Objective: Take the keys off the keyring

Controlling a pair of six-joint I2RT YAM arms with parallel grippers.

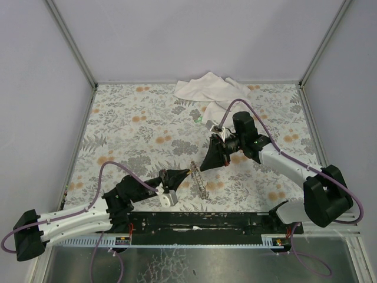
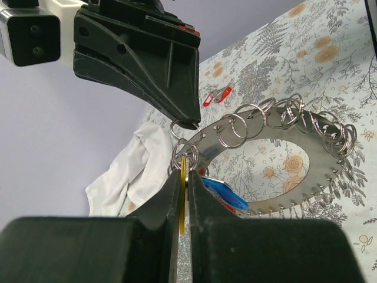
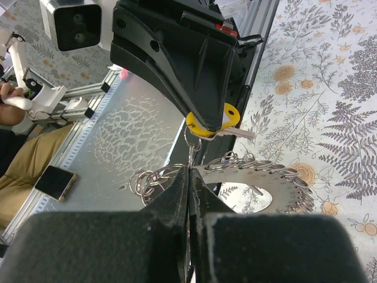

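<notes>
The ring of keys (image 1: pixel 198 183) hangs between my grippers on a grey curved plate strung with many small metal rings. My left gripper (image 1: pixel 187 173) is shut on a yellow-headed key, seen edge-on (image 2: pixel 183 197) in the left wrist view and flat (image 3: pixel 231 115) in the right wrist view. My right gripper (image 1: pixel 207 166) is shut with its tips at a small wire ring (image 3: pixel 190 140) linked near that key; it looks pinched there. Blue and red key heads (image 2: pixel 227 192) show behind the left fingertips.
A white cloth (image 1: pixel 206 89) lies at the back of the patterned table (image 1: pixel 135 130), with a small green object (image 1: pixel 198 119) near it. The table's middle left is clear. The front edge lies a short way in front of the grippers.
</notes>
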